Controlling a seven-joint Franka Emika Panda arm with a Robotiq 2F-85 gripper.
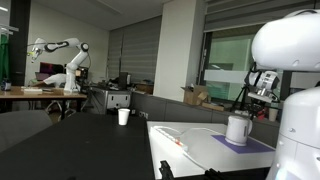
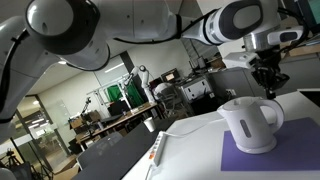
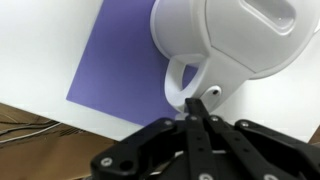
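Observation:
A white kettle (image 2: 250,125) stands upright on a purple mat (image 2: 232,160); its handle is on the right in exterior view 2. In the wrist view the kettle (image 3: 205,35) fills the upper middle, with its handle (image 3: 177,82) reaching towards my fingers. My gripper is shut at the top of the handle, close to a small round button-like spot. No object shows between its fingers. Whether the fingertips touch the kettle cannot be told. Exterior view 2 has the gripper (image 2: 271,94) just above the kettle's handle side.
On the white table (image 2: 190,150) a white power strip (image 2: 157,149) lies to the left of the mat, with a cable running towards the kettle. A white cup (image 1: 123,116) stands on the dark table. Between strip and mat the tabletop is mostly clear.

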